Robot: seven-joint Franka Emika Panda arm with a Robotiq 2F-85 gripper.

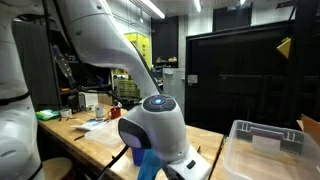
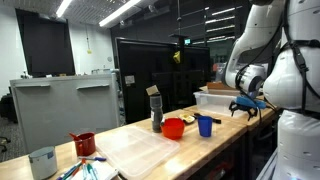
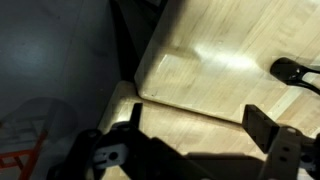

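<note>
In the wrist view my gripper stands open, its two dark fingers wide apart with no object between them. Below them lies the pale wooden tabletop (image 3: 215, 75), with a dark gap at its left edge. A black rounded item with a thin handle (image 3: 288, 70) rests on the wood at the right, apart from the fingers. From the second exterior view, the gripper (image 2: 246, 104) hangs low at the table's right end. The arm's white wrist hides it in the first exterior view.
A clear bin (image 1: 270, 150) stands on the right. Along the table are a blue cup (image 2: 205, 126), a red bowl (image 2: 173, 128), a grey canister (image 2: 156, 112), a flat translucent tray (image 2: 150, 150), a red mug (image 2: 85, 143) and a white pot (image 2: 42, 162).
</note>
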